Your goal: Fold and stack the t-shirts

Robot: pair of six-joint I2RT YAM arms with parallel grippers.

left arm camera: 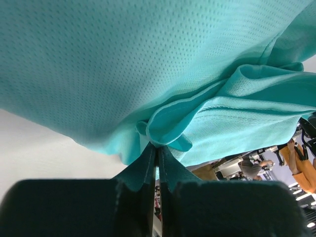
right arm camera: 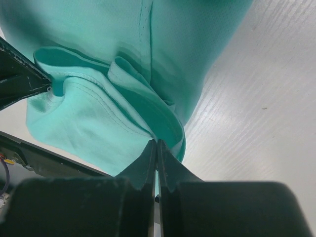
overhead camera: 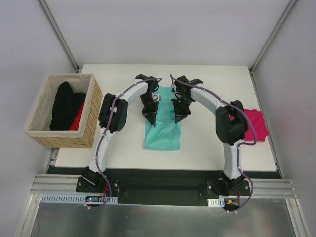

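Observation:
A turquoise t-shirt (overhead camera: 163, 140) lies lengthwise in the middle of the white table, partly covered by both arms. Its middle is gathered into a raised fold across the width. At the left edge of this fold, my left gripper is shut, with a small tuck of cloth (left arm camera: 170, 129) caught at its tips. On the opposite edge my right gripper is shut too, and the fold's rim (right arm camera: 143, 126) runs into its fingertips. Cloth directly under the two grippers is hidden in the top view.
A wicker basket (overhead camera: 69, 140) at the left holds black (overhead camera: 64, 106) and red (overhead camera: 78, 118) cloth. A folded red shirt (overhead camera: 256, 126) lies at the table's right edge, partly behind the right arm. The table's front and back strips are clear.

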